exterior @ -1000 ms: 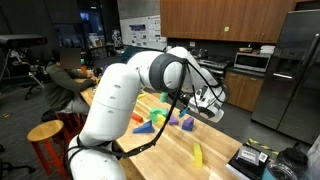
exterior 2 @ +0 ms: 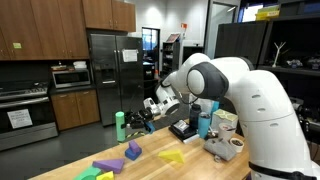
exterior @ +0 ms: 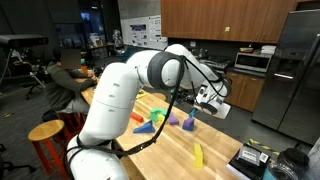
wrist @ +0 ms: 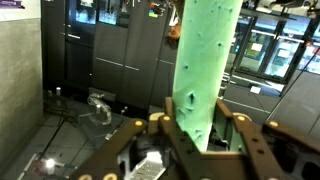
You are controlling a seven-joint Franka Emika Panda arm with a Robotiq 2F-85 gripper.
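A long green block (wrist: 203,65) rises through the middle of the wrist view, its lower end between the dark fingers. My gripper is shut on it. Exterior view 2 shows the same green block (exterior 2: 120,126) upright, at the left end of the arm, above the far part of the table. The arm's wrist is turned so that the wrist view looks out sideways at dark panels, glass and the floor. In exterior view 1 the gripper (exterior: 214,107) is small, and I cannot make out the green block in it.
A purple block (exterior 2: 132,151), another purple piece (exterior 2: 108,165) and a yellow piece (exterior 2: 171,156) lie on the wooden table (exterior 2: 200,168). A yellow block (exterior: 198,155) and a blue triangle (exterior: 144,128) show from the other side. Bare table lies around the yellow block.
The wrist and gripper have shifted slightly. The arm otherwise keeps nearly the same pose, and the pieces on the table look unmoved.
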